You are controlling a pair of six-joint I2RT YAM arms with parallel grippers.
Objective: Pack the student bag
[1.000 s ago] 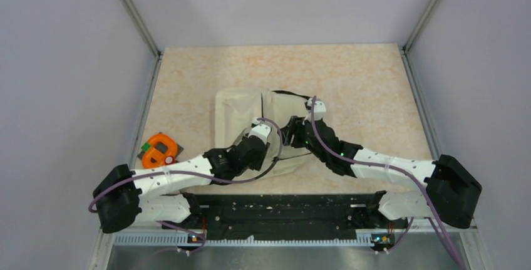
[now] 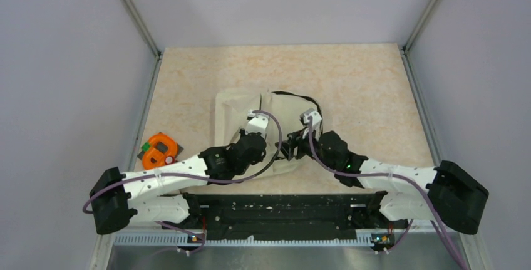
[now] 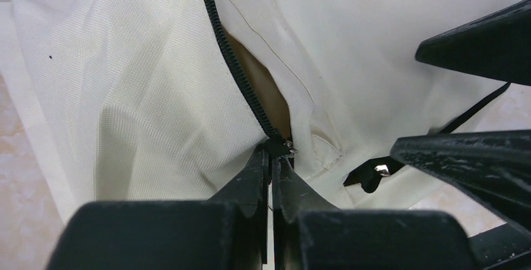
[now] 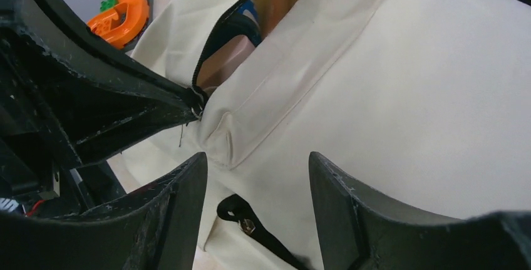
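Note:
The off-white cloth bag (image 2: 233, 110) lies on the table, its black zipper (image 3: 235, 69) partly open. My left gripper is shut at the front end of the gap, its tips closed on the black zipper tab. Inside the gap in the right wrist view are a pinkish item (image 4: 226, 63) and a dark item (image 4: 235, 31), partly hidden by cloth. My right gripper stands open over the bag's right part, nothing between its fingers. A black strap with a metal snap (image 4: 247, 226) lies below it.
An orange and green object (image 2: 160, 150) with a dark base rests on the table at the left. The table (image 2: 369, 88) is bare behind the bag and to its right. Both grippers stand close together over the bag.
My left gripper has moved back and slightly left. The right gripper has moved toward the front edge and slightly left, its wrist turned. The bag stays in place.

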